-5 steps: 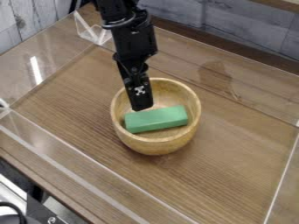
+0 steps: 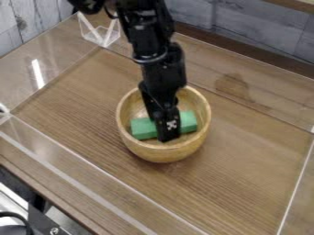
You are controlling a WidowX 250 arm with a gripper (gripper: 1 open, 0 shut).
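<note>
A round wooden bowl [image 2: 168, 152] sits in the middle of the table with a green block [image 2: 145, 128] lying inside it. My black gripper [image 2: 161, 117] reaches down from the top into the bowl, its fingertips at the block, which it partly hides. Whether the fingers grip the block I cannot tell.
The wooden table [image 2: 252, 174] is clear to the right and left of the bowl. A clear object [image 2: 98, 27] stands at the back left, near the table's edge. Dark cables show at the lower left corner.
My gripper has moved down and to the right, to the middle of the green block.
</note>
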